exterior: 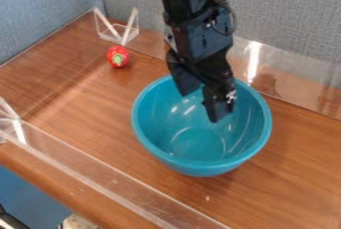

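A teal bowl (pixel 200 153) sits on the wooden table (pixel 80 104). My black gripper (pixel 202 99) hangs over the bowl from above, its fingertips at or within the upper part of the bowl; the dark shapes show little gap detail, but it looks open, with nothing visible held. The bowl looks empty where visible. A small red object with a green spot, like a strawberry (pixel 118 56), lies at the back left.
Clear plastic edging runs along the front left and back of the table. Clear plastic brackets stand at the left. A grey padded wall rises behind. Wood is clear right of and left of the bowl.
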